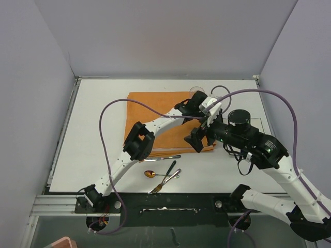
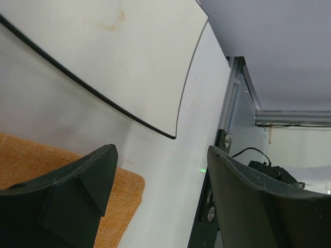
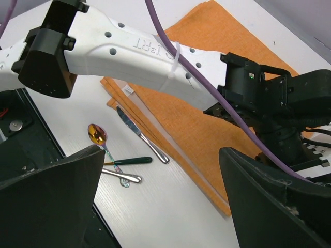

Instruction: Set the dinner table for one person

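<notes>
An orange cloth (image 1: 150,103) lies on the white table, its right part hidden under both arms. A clear glass (image 1: 196,89) shows only its rim at the cloth's far right, behind my left wrist. In front of the cloth lie a table knife (image 1: 168,157), a spoon (image 1: 150,173), a fork (image 1: 156,189) and a green handle (image 1: 171,166), the last three crossing. My left gripper is open and empty above the cloth's right edge. My right gripper is also open and empty, over the right part of the cloth, facing the left arm.
A flat white panel with a dark edge (image 2: 116,67) lies on the table's right side. The two wrists are very close together, and the left forearm crosses the cloth. The table's left side (image 1: 93,119) is free. Purple cables loop over both arms.
</notes>
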